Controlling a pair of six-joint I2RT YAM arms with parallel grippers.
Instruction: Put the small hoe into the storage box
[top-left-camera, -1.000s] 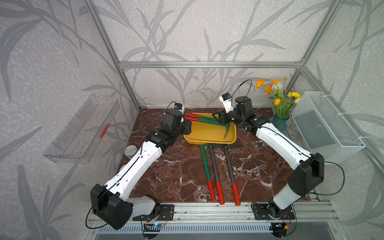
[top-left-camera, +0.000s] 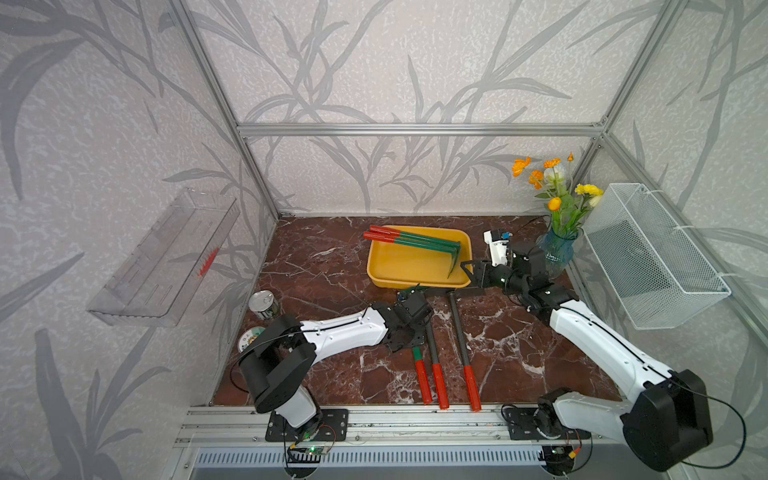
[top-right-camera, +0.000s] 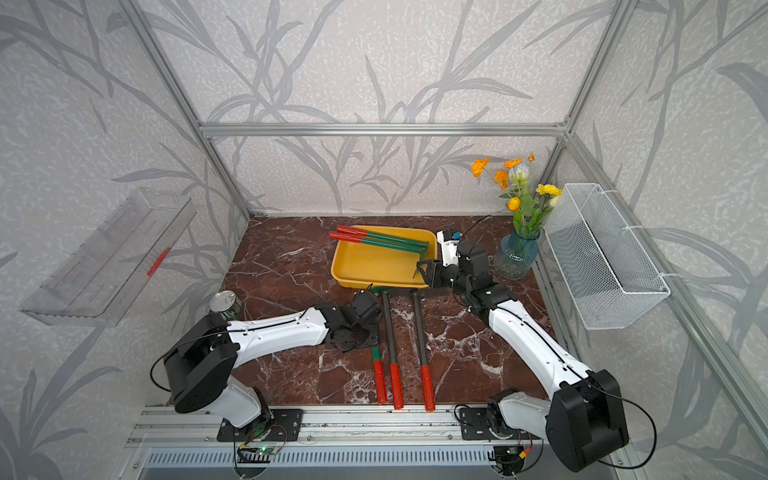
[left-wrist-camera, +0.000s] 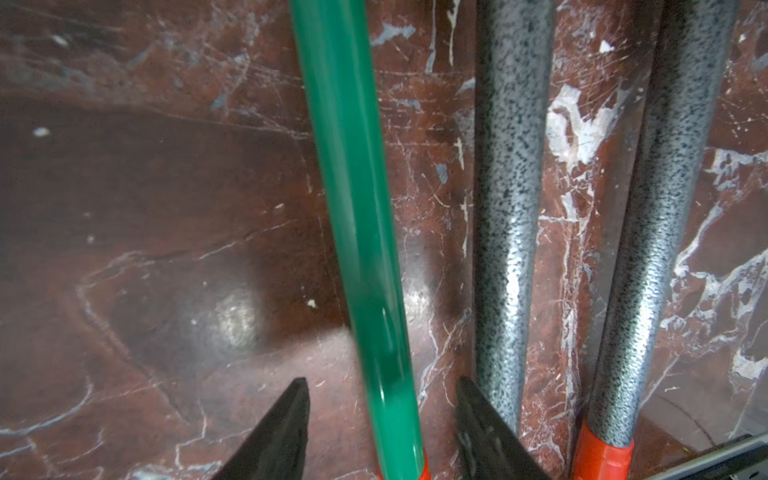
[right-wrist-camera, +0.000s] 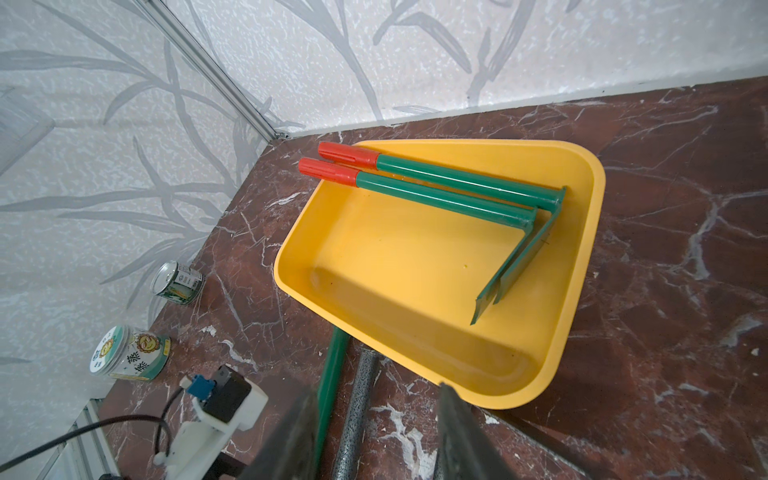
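Observation:
A green-shafted hoe with a red grip (top-left-camera: 424, 380) lies on the marble table beside two speckled grey-shafted tools with red grips (top-left-camera: 472, 388). My left gripper hovers open over the green shaft (left-wrist-camera: 352, 192). The yellow storage box (right-wrist-camera: 432, 264) stands behind them, holding two green hoes with red grips (right-wrist-camera: 448, 200). My right gripper is at the box's right front, its blurred fingers apart with nothing seen between them.
A vase of flowers (top-left-camera: 558, 248) stands back right. Cans (top-left-camera: 264, 305) are at the left. A clear bin (top-left-camera: 144, 288) and a white mesh basket (top-left-camera: 640, 272) are on the side walls. The right front of the table is clear.
My left arm has swung down and forward from beside the box onto the green hoe's shaft area. My right arm has moved lower and to the right.

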